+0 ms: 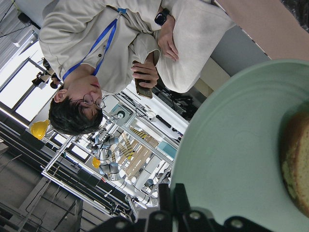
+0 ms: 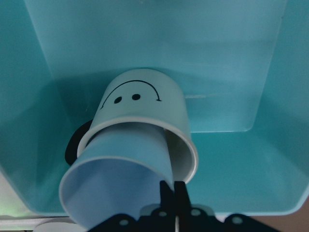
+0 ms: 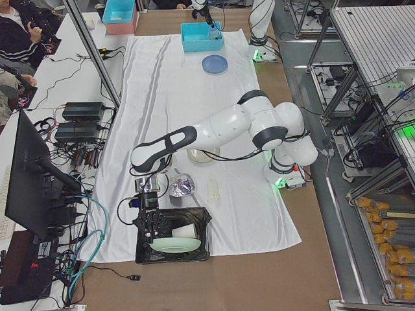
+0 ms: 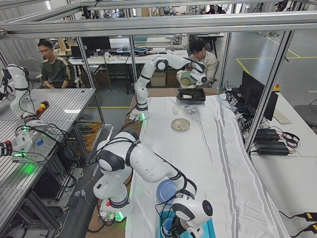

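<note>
My left gripper is shut on a pale green plate (image 1: 222, 145), tilted in the wrist view with a browned piece of food (image 1: 297, 162) on it. The camera left view shows this plate above a black crate (image 3: 201, 220) holding a white cylinder (image 3: 183, 230). My right gripper is shut at the rim of a light blue cup (image 2: 108, 188) in a blue bin (image 2: 231, 53). That cup lies partly inside a white smiley cup (image 2: 137, 92); whether the fingers grip its rim is hard to tell.
A blue plate (image 3: 214, 63), a beige plate (image 4: 180, 124) and a foil-covered item (image 3: 181, 186) lie on the white cloth (image 3: 175, 91). A person (image 1: 87, 72) sits beyond the crate. Monitor and electronics line one side.
</note>
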